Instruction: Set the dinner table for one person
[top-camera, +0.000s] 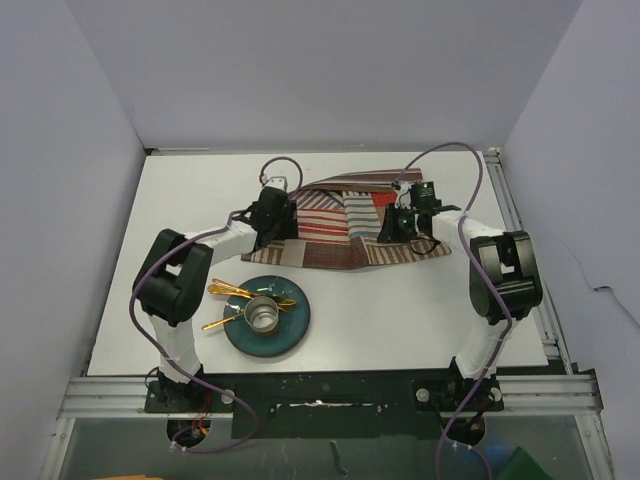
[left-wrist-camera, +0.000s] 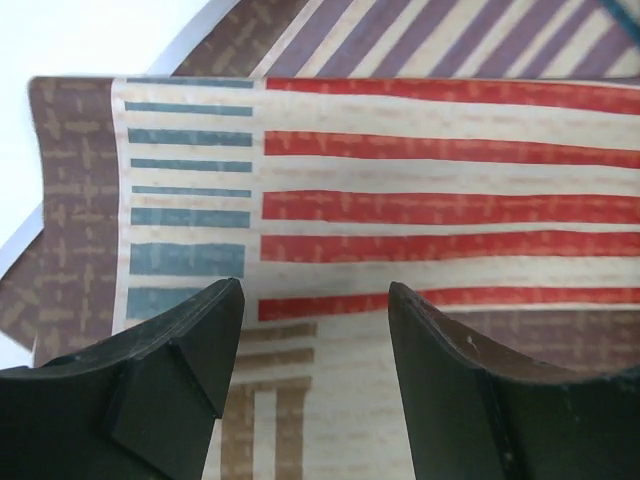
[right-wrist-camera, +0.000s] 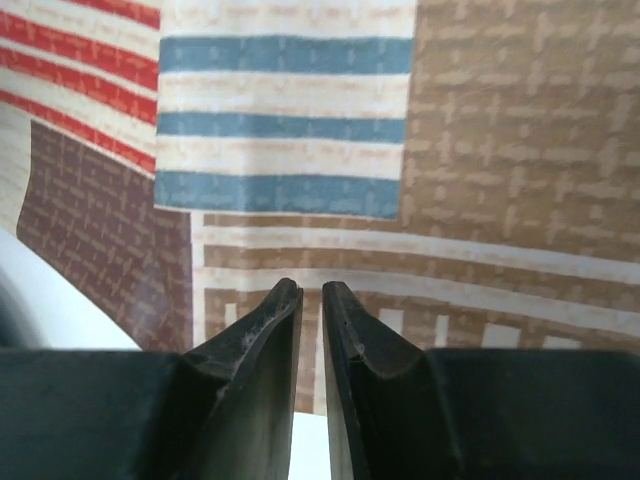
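Observation:
A striped, patterned placemat (top-camera: 325, 257) lies in the middle of the table, its back part folded over in an uneven strip. My left gripper is open above its left portion, over red, cream and blue-grey stripes. Toward the right side of the cloth hangs my right gripper, its fingertips a narrow gap apart with nothing between them. At the front left rests a dark teal plate (top-camera: 275, 346). A metal cup (top-camera: 262, 316) and gold-coloured cutlery (top-camera: 228, 289) lie on it, some handles reaching past the rim.
White table (top-camera: 400, 320) is bare in front of the cloth and to the right of the plate. Free room also shows at the back left. Grey walls (top-camera: 310, 75) enclose the back and sides.

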